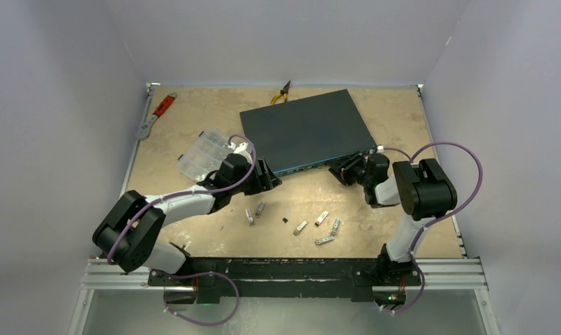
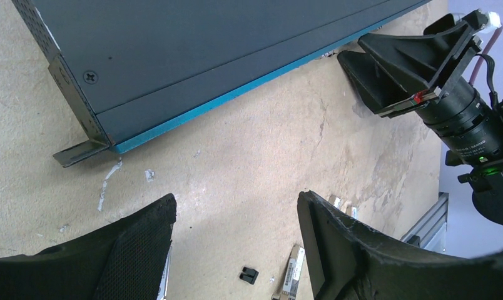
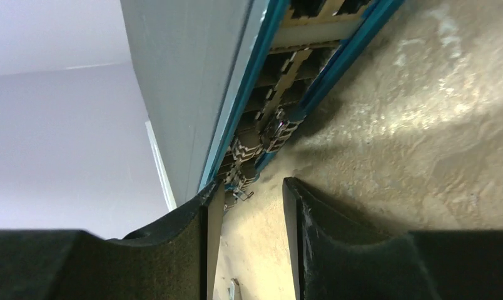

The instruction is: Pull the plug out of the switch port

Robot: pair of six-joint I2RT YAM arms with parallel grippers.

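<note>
The dark switch [image 1: 305, 129] lies slanted on the table, its blue-edged port face toward the front. In the right wrist view, a metal plug [image 3: 281, 130] sits in a lower port, and another with a wire bail [image 3: 241, 192] shows farther along the row. My right gripper is part open just in front of that row; the bail shows in the gap, not visibly clamped. Before the switch's left front corner, my left gripper stands open, with a small black piece and a metal module on the tabletop visible between its fingers.
Several loose metal modules [image 1: 301, 227] and a small black piece [image 1: 285, 220] lie on the front table. A clear compartment box [image 1: 202, 155] is beside the switch; yellow pliers [image 1: 280, 93] lie behind it and a red-handled tool [image 1: 165, 105] far left.
</note>
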